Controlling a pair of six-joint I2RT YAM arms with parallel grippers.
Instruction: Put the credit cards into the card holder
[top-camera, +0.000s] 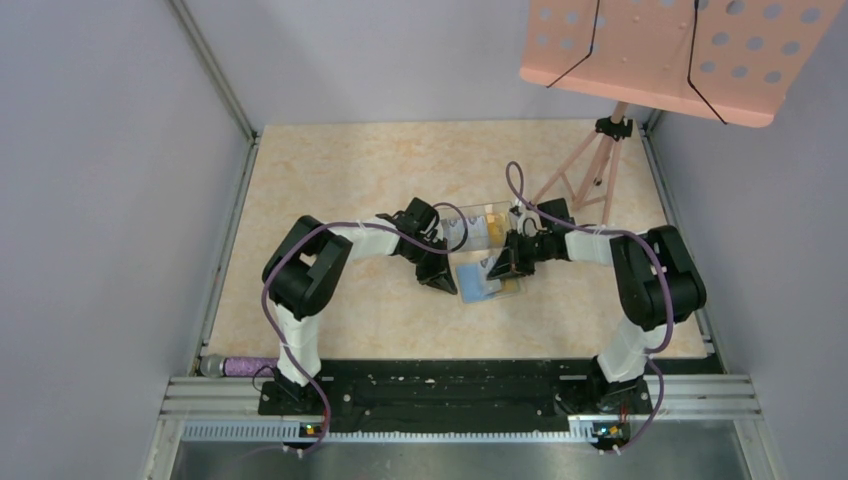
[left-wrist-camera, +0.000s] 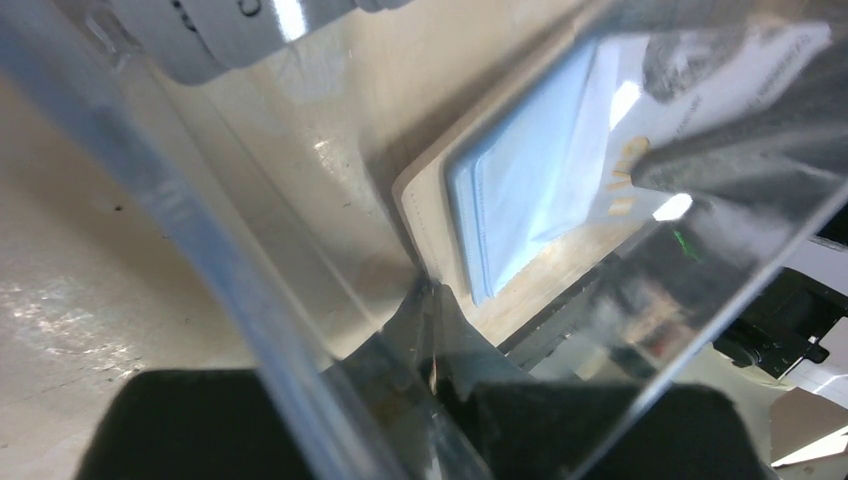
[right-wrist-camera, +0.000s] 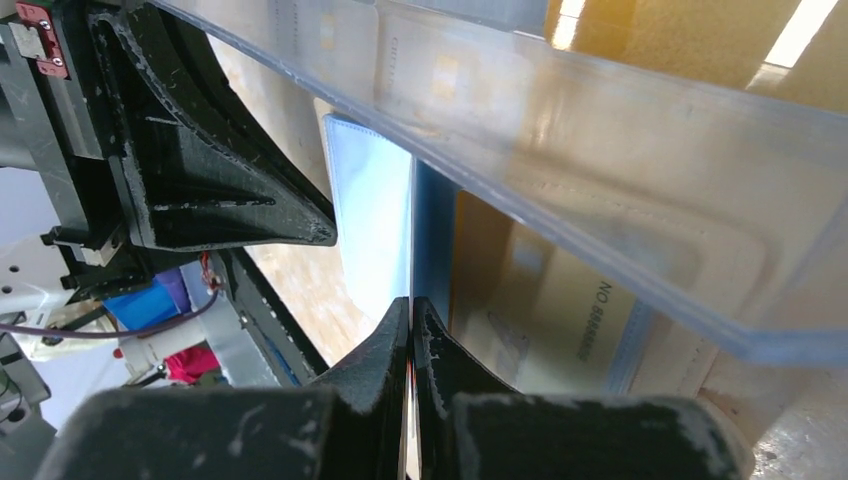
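The card holder (top-camera: 469, 283) lies open at the table's middle, with a pale blue pocket side (left-wrist-camera: 500, 210) and a beige rim. A pale card (left-wrist-camera: 700, 80) with dark print and gold marks stands at the pocket's mouth; how deep it sits is hidden. My right gripper is shut on this thin card, seen nearly edge-on in the right wrist view. My left gripper is shut, its tips against the holder's corner; nothing clearly shows between them.
Just behind the holder stands a clear tray (top-camera: 474, 249) with pale and gold cards in it. A gold card (top-camera: 510, 287) lies at the holder's right side. The pink stand (top-camera: 600, 165) is at the back right. The table's left side is free.
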